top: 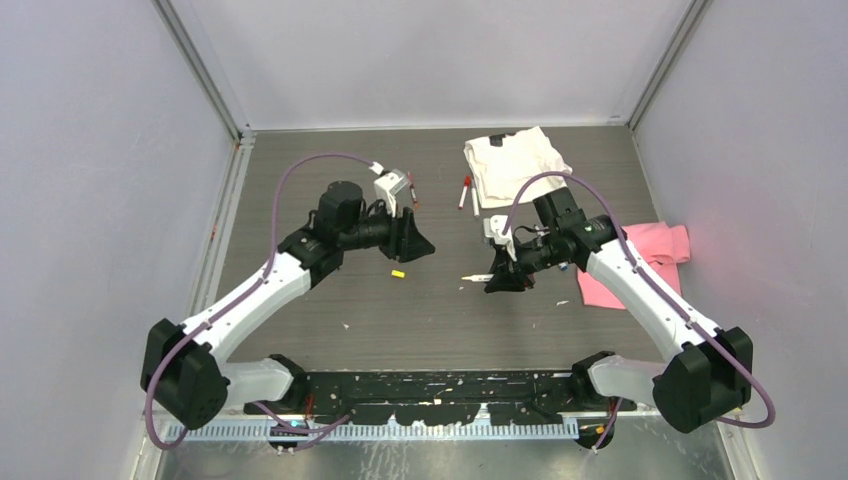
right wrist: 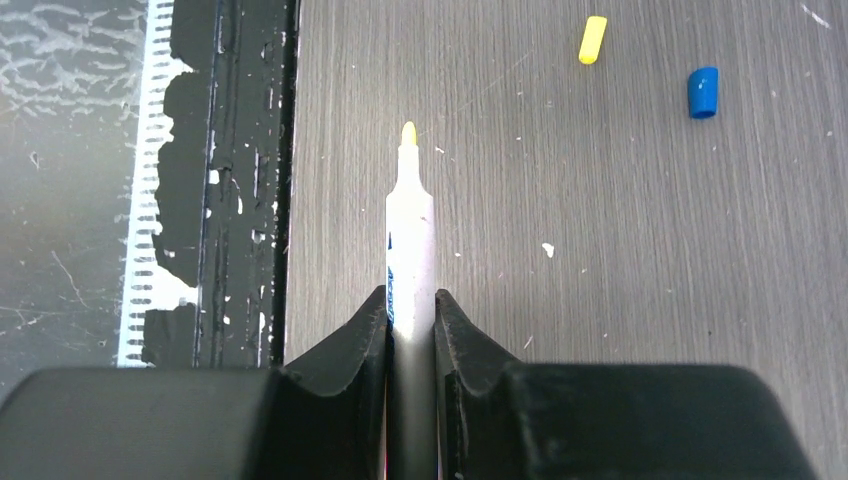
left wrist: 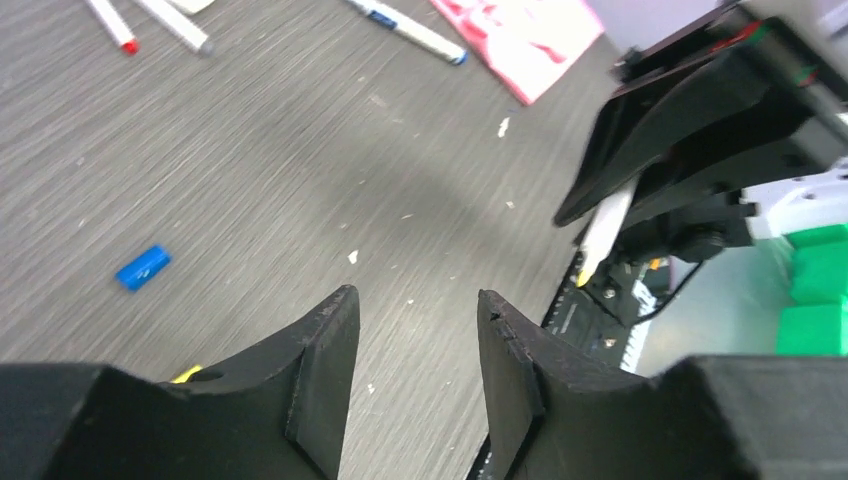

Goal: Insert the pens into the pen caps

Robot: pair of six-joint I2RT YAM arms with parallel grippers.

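Note:
My right gripper is shut on a white pen [right wrist: 410,240] with a yellow tip, pointing left in the top view and uncapped. My left gripper is part open with nothing between its fingers, up and left of it. A yellow cap [top: 398,274] lies on the table below the left gripper; a blue cap [left wrist: 143,267] lies nearby. Red pens [top: 463,192] [left wrist: 112,28] and a white pen [left wrist: 174,22] lie at the back; a blue-marked pen [left wrist: 415,32] lies toward the pink cloth.
A folded white cloth [top: 517,165] lies at the back right, a pink cloth [top: 660,250] at the right. The table [top: 350,330] is mostly clear at the front and left, with a black strip along its front edge.

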